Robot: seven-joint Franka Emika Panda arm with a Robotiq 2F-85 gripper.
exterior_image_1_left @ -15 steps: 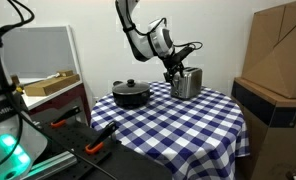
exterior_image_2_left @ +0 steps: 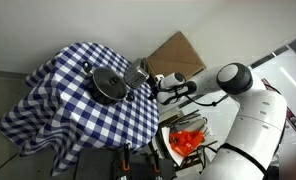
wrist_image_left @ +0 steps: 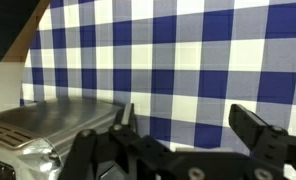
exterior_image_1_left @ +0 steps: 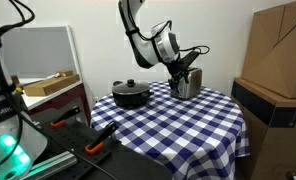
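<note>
A silver toaster [exterior_image_1_left: 192, 84] stands on the blue-and-white checked cloth, partly behind my arm. Its metal edge [wrist_image_left: 58, 128] fills the lower left of the wrist view. My gripper is open beside it, with only checked cloth visible between the two dark fingers. The left finger overlaps the toaster's edge in that view; whether they touch I cannot tell. A dark lidded pot [exterior_image_1_left: 131, 94] sits on the cloth to the left of the toaster, and the same pot [exterior_image_2_left: 108, 84] shows from above in the second exterior view.
Stacked cardboard boxes [exterior_image_1_left: 273, 80] stand right of the table. An orange-and-black clamp [exterior_image_1_left: 101, 138] lies at the near edge. The checked cloth [exterior_image_1_left: 183, 135] is bare in front of the pot and toaster.
Over the last second my arm has come lower and a little to the right, now covering more of the toaster. The pot and toaster appear unmoved.
</note>
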